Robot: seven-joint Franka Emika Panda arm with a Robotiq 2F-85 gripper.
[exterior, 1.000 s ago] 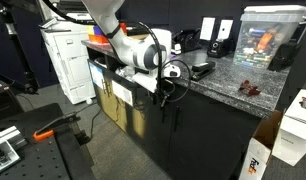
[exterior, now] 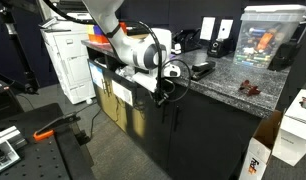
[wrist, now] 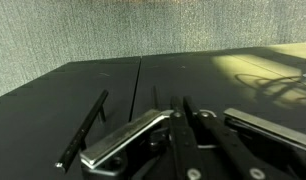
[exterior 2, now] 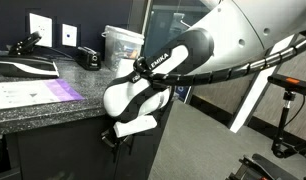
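Black cabinet doors (exterior: 208,138) stand below a speckled counter. My gripper (exterior: 161,98) is in front of them, just under the counter's edge. In the wrist view, a vertical seam divides the dark door fronts (wrist: 53,95). A bar handle (wrist: 81,132) sticks out left of the seam, and a second slim handle (wrist: 155,97) stands just right of it. The closed fingers of my gripper lie right of that second handle, with nothing showing between them. Whether the fingers touch the door cannot be told.
A lidded clear tub (exterior: 263,38) and a reddish-brown item (exterior: 250,88) are on the counter (exterior: 218,82). White boxes (exterior: 293,135) stand at the right. A dark table (exterior: 48,155) is at the front left, with open floor between.
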